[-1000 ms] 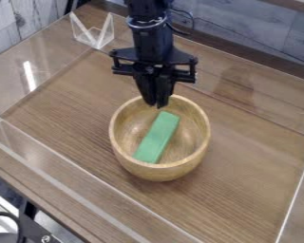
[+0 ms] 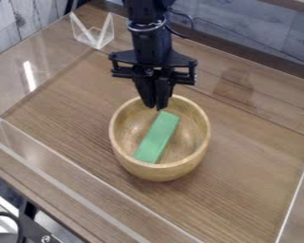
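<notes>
A wooden bowl (image 2: 129,157) sits on the wooden table with a green oblong block (image 2: 159,138) lying inside it, tilted diagonally. My dark gripper (image 2: 156,100) hangs over the back rim of the bowl, pointing down. Its fingertips are small and dark, and I cannot tell whether they are open or shut.
The wooden table (image 2: 243,190) is clear to the right and left of the bowl. Clear plastic pieces are at the far upper left and left edge. Dark cables lie at the lower left corner.
The arm has shifted very slightly. The bowl and green block look unmoved.
</notes>
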